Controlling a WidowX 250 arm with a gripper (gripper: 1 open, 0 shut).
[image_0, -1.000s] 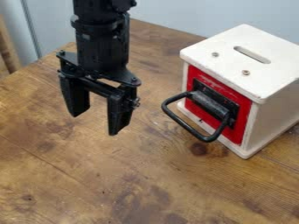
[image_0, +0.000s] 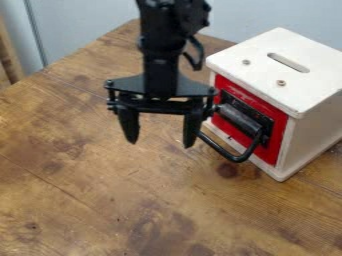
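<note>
My black gripper (image_0: 159, 128) hangs open above the wooden table, just left of a white wooden box (image_0: 278, 73) with a red front panel (image_0: 269, 152). Nothing shows between its fingers. A black U-shaped handle (image_0: 233, 157) sticks out from the panel, partly hidden behind the gripper's right side.
The table (image_0: 94, 205) is clear in front and to the left of the gripper. The box stands at the right, near the back edge, with a pale wall (image_0: 267, 15) behind it.
My gripper has moved right, closer to the box and its handle, and has turned so that its fingers stand more side by side. The box looks unmoved.
</note>
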